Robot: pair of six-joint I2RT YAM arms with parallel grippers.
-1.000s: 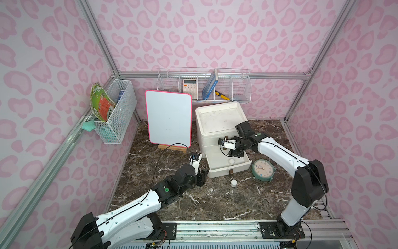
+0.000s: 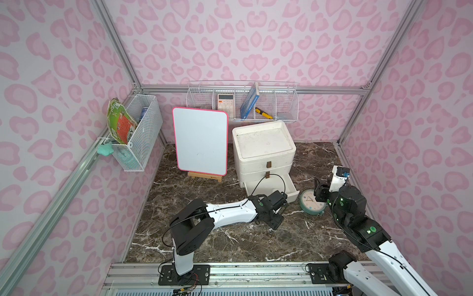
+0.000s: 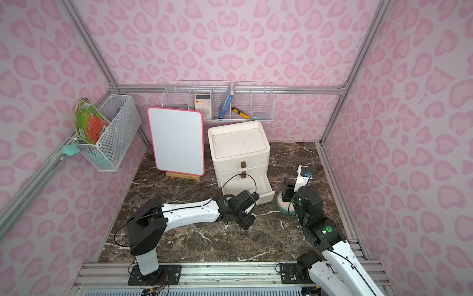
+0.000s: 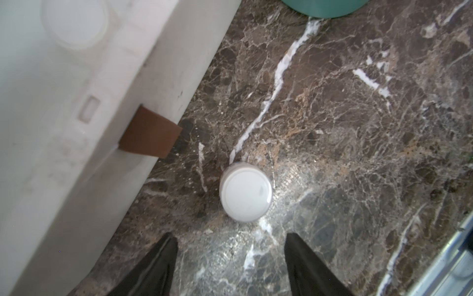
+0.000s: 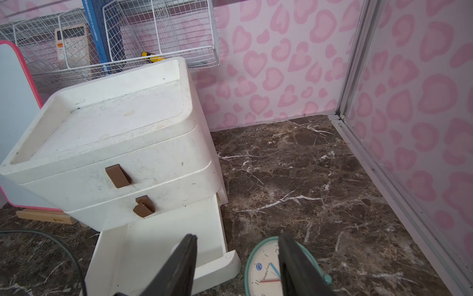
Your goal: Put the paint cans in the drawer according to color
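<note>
A small white paint can [image 4: 245, 192] stands upright on the marble table, in front of the drawer's brown tab. My left gripper is open just short of it, the can ahead of the gap and untouched; from above the arm hides it. Inside the pulled-out lower drawer [image 5: 197, 222] a second white can [image 4: 76, 22] sits, only its top showing, blurred. Over by the green clock, my right gripper has its fingers apart, with nothing between them.
The round green clock [image 2: 312, 202] lies right of the drawer, under the right gripper. The white cabinet [image 2: 263, 140] and whiteboard [image 2: 201, 140] stand behind. Table is clear at the front and back right.
My left arm has swung right to the loose can, covering it from above. My right arm has withdrawn from over the drawer to the right, past the clock.
</note>
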